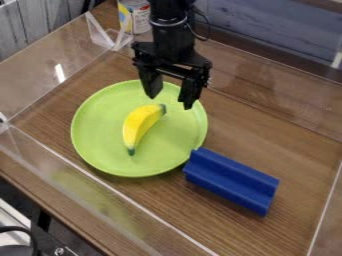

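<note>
A yellow banana (142, 126) with a dark green tip lies on the middle of a round green plate (107, 145). The black robot gripper (173, 92) hangs over the back of the plate, above and to the right of the banana and apart from it. Its two fingers stand apart, with nothing seen between them.
A blue elongated block (230, 180) lies at the front right, by the plate's edge. A white container (132, 16) with colored print stands at the back left. The wooden tabletop (274, 110) is clear on the right. A black cable shows at the lower left.
</note>
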